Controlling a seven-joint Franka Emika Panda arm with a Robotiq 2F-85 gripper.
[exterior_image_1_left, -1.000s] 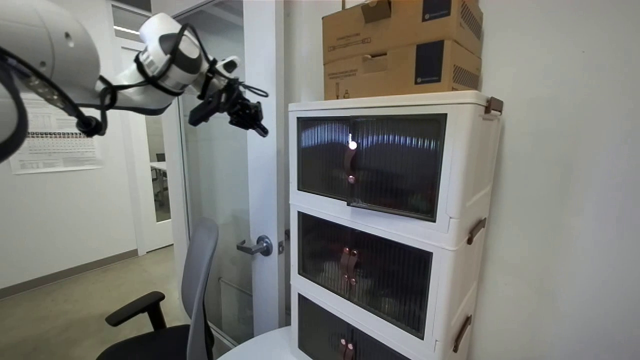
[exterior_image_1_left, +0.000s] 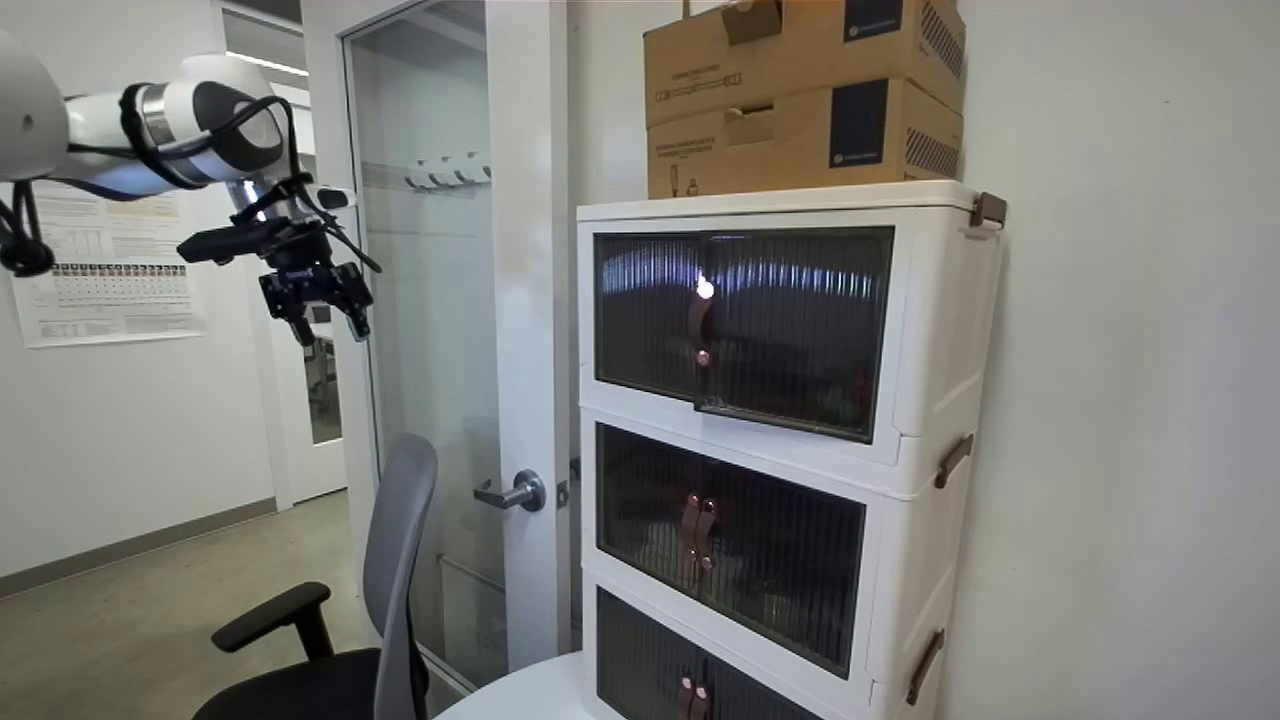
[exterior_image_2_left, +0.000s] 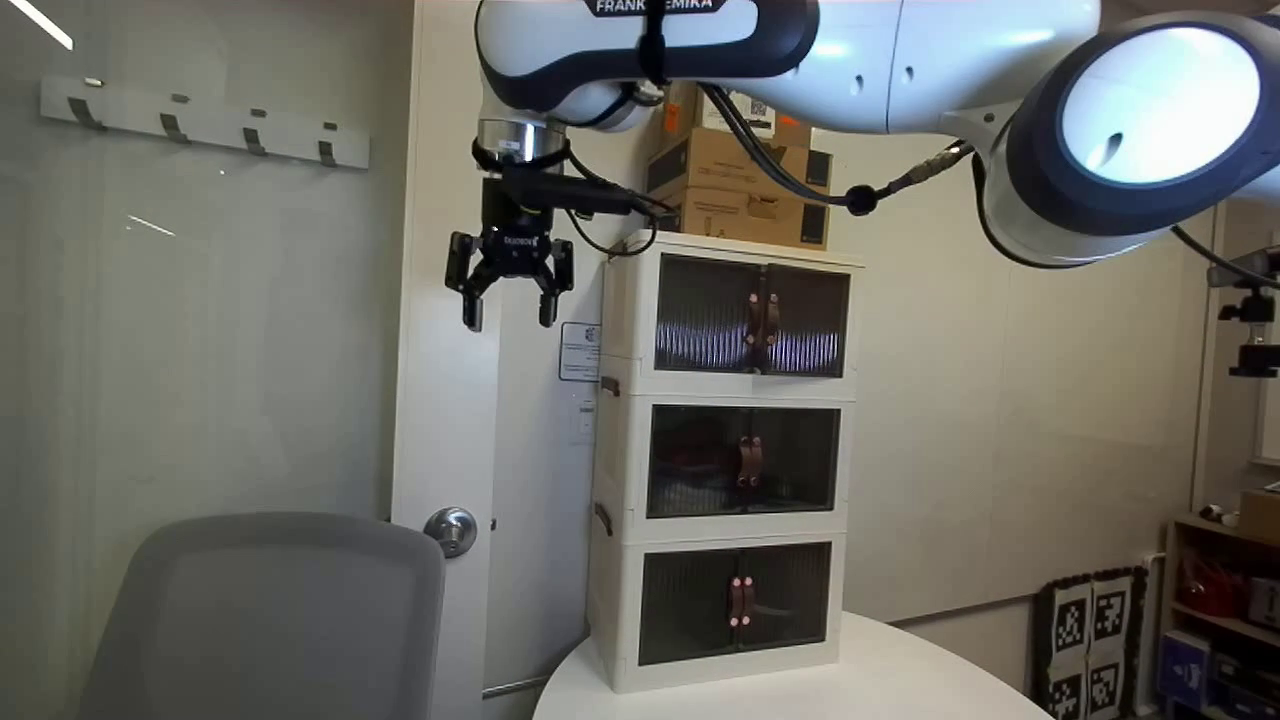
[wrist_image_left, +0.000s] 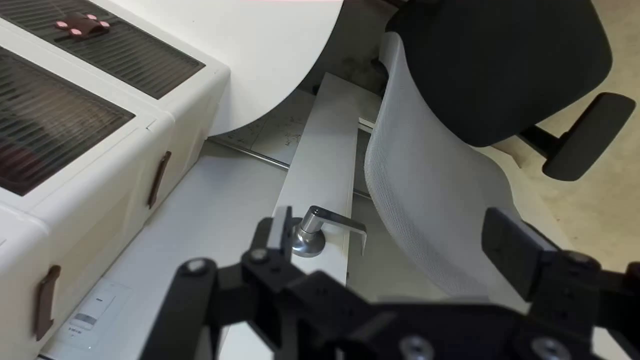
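My gripper (exterior_image_2_left: 511, 318) hangs in the air, pointing down, with its two fingers apart and nothing between them. In the wrist view the fingers (wrist_image_left: 514, 255) frame only distant background. A white three-tier cabinet (exterior_image_1_left: 930, 360) with dark ribbed doors stands away from it, to the right in both exterior views. In exterior view 1 the top tier's right door (exterior_image_1_left: 798, 330) sits slightly proud of the left door (exterior_image_1_left: 645, 314). The middle doors (exterior_image_2_left: 702, 462) and the bottom doors (exterior_image_2_left: 690, 606) look closed. Brown strap handles (exterior_image_2_left: 752, 461) mark where each pair meets.
Cardboard boxes (exterior_image_1_left: 798, 132) are stacked on the cabinet. Below the gripper are an office chair (wrist_image_left: 432, 168) and a door lever (wrist_image_left: 336, 221). The round white table (wrist_image_left: 276, 54) under the cabinet has bare space at its edge. Open air surrounds the gripper.
My arm has drawn back to the left in exterior view 1, away from the cabinet. The gripper has swung from slanting toward the cabinet to pointing down. The doors look unchanged.
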